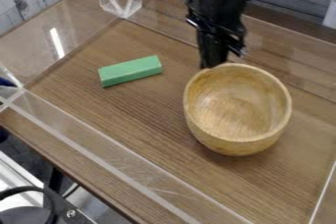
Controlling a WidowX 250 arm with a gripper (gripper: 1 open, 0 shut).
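My black gripper (211, 55) hangs just above and behind the upper left rim of a wooden bowl (238, 120), pointing down. It looks shut, with nothing visible between its fingers. A green block (130, 70) lies flat on the wooden table to the left of the bowl, apart from the gripper.
A clear plastic piece (120, 0) stands at the back left. The table (105, 140) is bare in front of the block. Clear strips run along the left side, and dark cables sit at the lower left corner.
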